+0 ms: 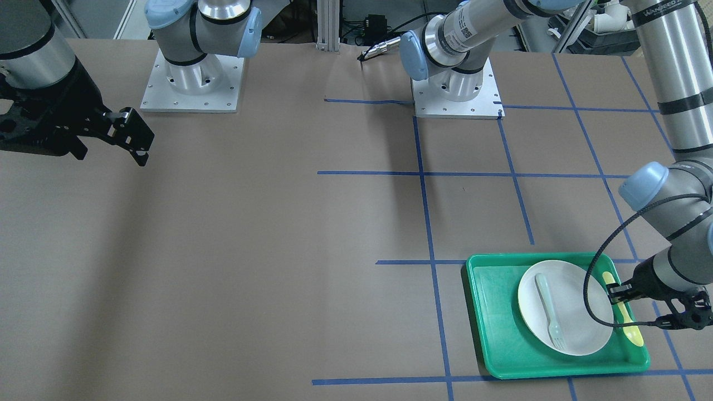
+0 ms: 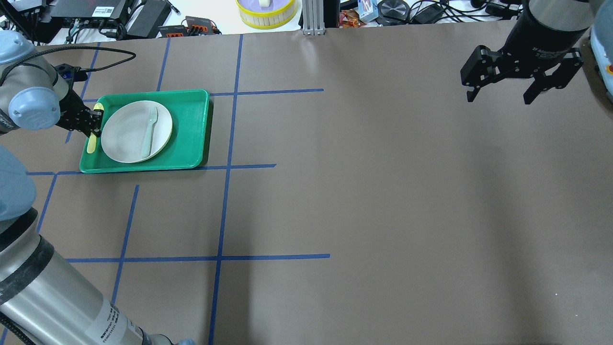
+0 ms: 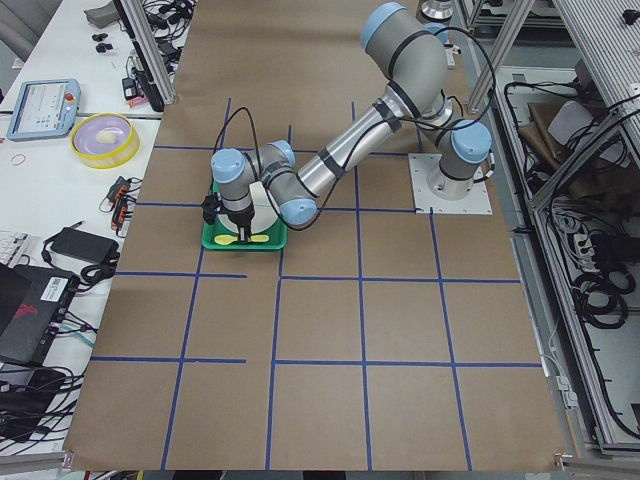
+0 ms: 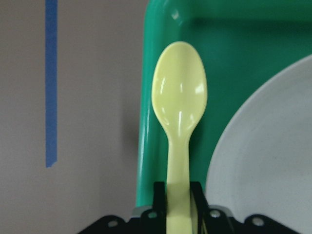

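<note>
A yellow spoon (image 4: 179, 95) lies along the inside edge of the green tray (image 1: 488, 347), beside a white plate (image 1: 575, 307) that carries a pale fork (image 2: 149, 132). My gripper is at that edge with its fingers shut on the spoon's handle, the bowl pointing away from them in the left wrist view. In the top view the gripper (image 2: 97, 123) covers the middle of the spoon.
Another arm's black gripper (image 1: 127, 137) hangs at the left in the front view, and the two arms' bases stand at the back. The table left of the tray (image 1: 281, 254) is clear.
</note>
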